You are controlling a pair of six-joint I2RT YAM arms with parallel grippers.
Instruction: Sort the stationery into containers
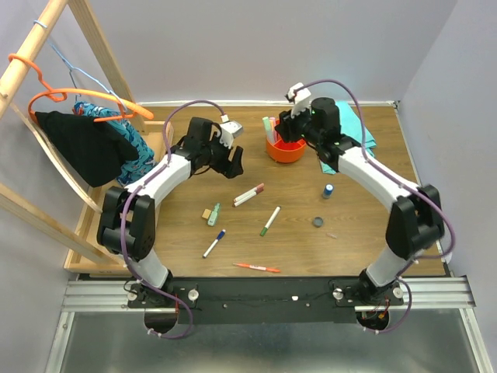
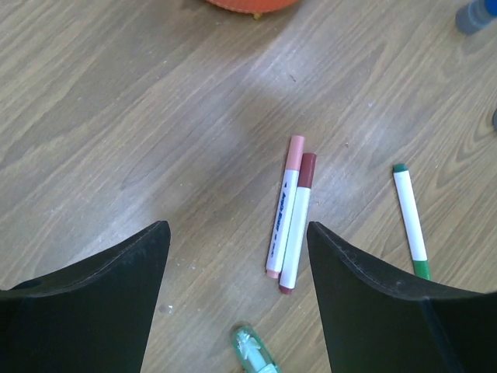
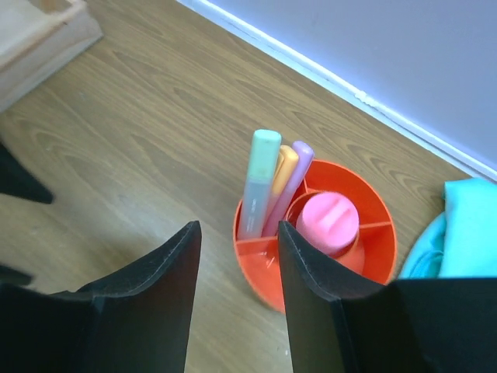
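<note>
In an orange divided container (image 3: 378, 203) a green-capped highlighter (image 3: 259, 184), an orange one (image 3: 283, 172) and a purple one (image 3: 299, 168) lean in one compartment, beside a pink round item (image 3: 328, 221). Above it my right gripper hangs part open, nothing visibly held. My left gripper is open and empty over the table. Below it lie a pink-capped marker (image 2: 286, 206), a dark-red-capped marker (image 2: 298, 221) touching it, a green-capped marker (image 2: 411, 221) and a green bottle (image 2: 252, 351). Nearer the front are a blue-capped marker (image 1: 214, 243) and an orange pen (image 1: 257, 267).
A blue bottle (image 1: 328, 191) and a grey round piece (image 1: 318, 222) are at right. A turquoise cloth (image 1: 355, 128) lies behind the right arm. A wooden clothes rack (image 1: 78, 183) crowds the left side. A small tan block (image 1: 206, 214) sits by the green bottle.
</note>
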